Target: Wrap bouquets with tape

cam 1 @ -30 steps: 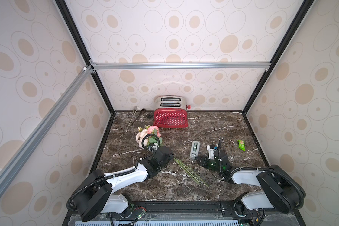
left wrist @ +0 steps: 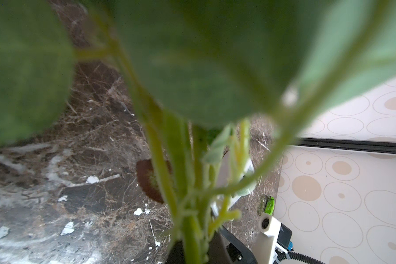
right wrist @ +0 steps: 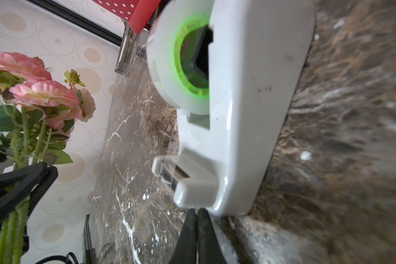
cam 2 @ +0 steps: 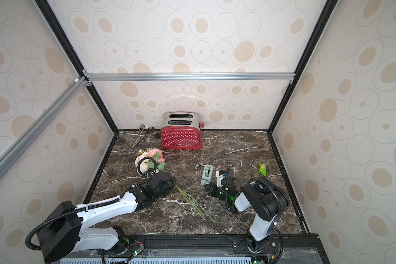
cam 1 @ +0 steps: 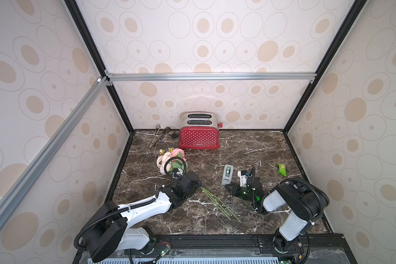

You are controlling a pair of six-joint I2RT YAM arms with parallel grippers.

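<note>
Pink and cream flowers (cam 1: 167,160) with long green stems (cam 1: 220,204) make up the bouquet. My left gripper (cam 1: 199,182) is shut around the stems below the blooms; in the left wrist view leaves (left wrist: 206,57) cover much of the scene. A pale grey tape dispenser (cam 1: 227,174) stands on the counter, its clear tape roll (right wrist: 165,70) facing the bouquet side. In the right wrist view the right gripper is just at the dispenser's cutter end (right wrist: 195,191). Its fingertips are almost together; whether they pinch any tape cannot be made out.
A red toaster (cam 1: 199,137) stands against the back wall, with utensils (cam 1: 154,136) to its left. Near the right edge lies a small green packet (cam 1: 282,169). Bare marble counter (cam 1: 255,149) spreads between the toaster and packet.
The right arm has swung its elbow inward and its gripper has shifted slightly left toward the dispenser's near end. The bouquet and left gripper moved slightly left. The dispenser looks unmoved.
</note>
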